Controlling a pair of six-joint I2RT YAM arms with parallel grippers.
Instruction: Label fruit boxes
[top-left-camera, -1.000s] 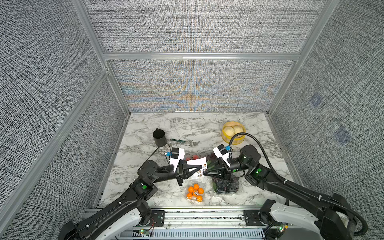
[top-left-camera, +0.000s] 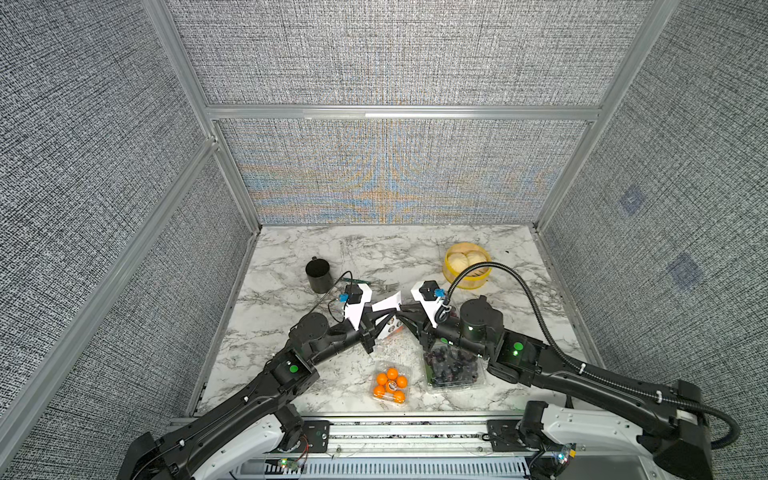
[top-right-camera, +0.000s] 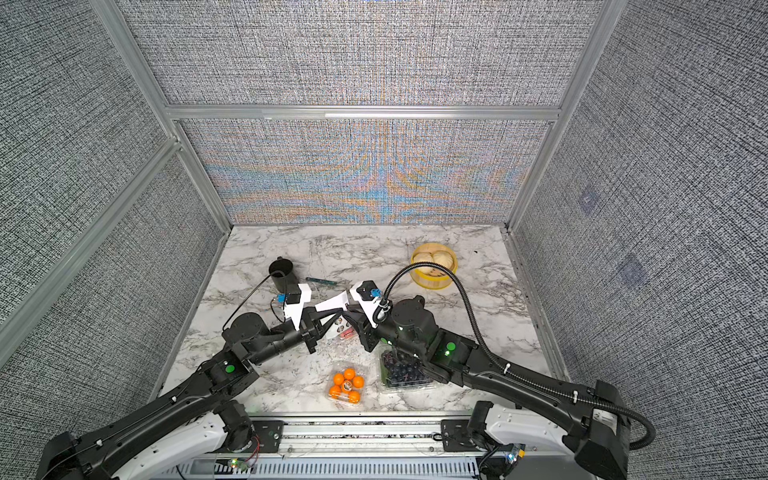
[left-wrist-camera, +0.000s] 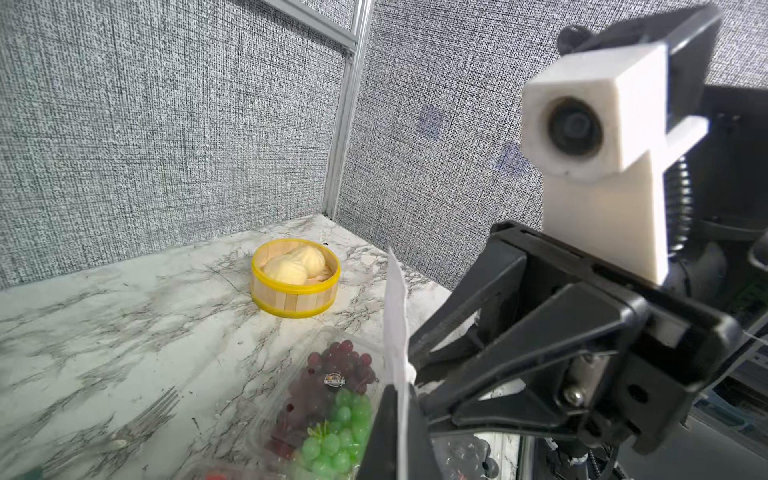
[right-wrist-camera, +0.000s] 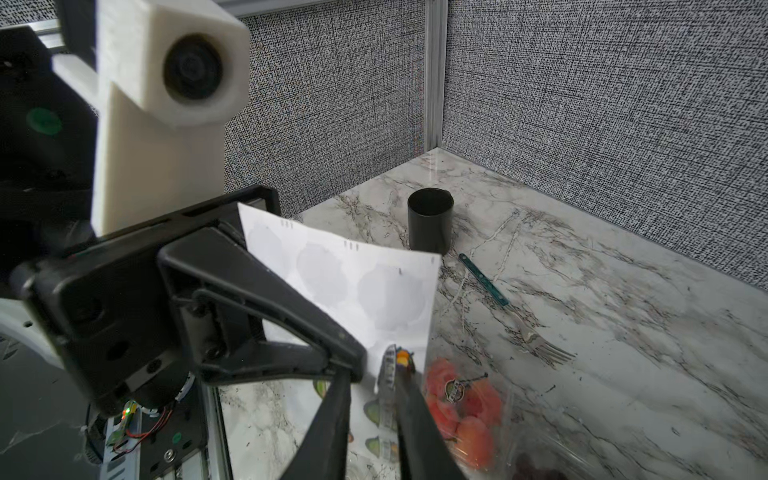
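Observation:
My left gripper is shut on a white sticker sheet (left-wrist-camera: 394, 320), seen edge-on in the left wrist view. In the right wrist view the sheet's sticker side faces me, with blank grey spots where its upper stickers are gone, and fruit pictures show on its lower part. My right gripper stands partly open at the sheet's edge; a small curled label edge (right-wrist-camera: 389, 372) shows between its fingers, and I cannot tell whether it is gripped. Below are clear boxes of oranges (top-left-camera: 389, 385), dark grapes (top-left-camera: 453, 369), red and green grapes (left-wrist-camera: 336, 416), and red round fruit (right-wrist-camera: 468, 408).
A black mug (top-left-camera: 318, 274) stands at the back left, with a green-handled fork (right-wrist-camera: 500, 300) lying beside it. A yellow-rimmed steamer (top-left-camera: 466, 268) with buns is at the back right. Both arms cover the middle of the table, close together.
Both grippers have moved toward the back of the table, tilting the sheet with them. Over the last third of a second they have shifted only slightly.

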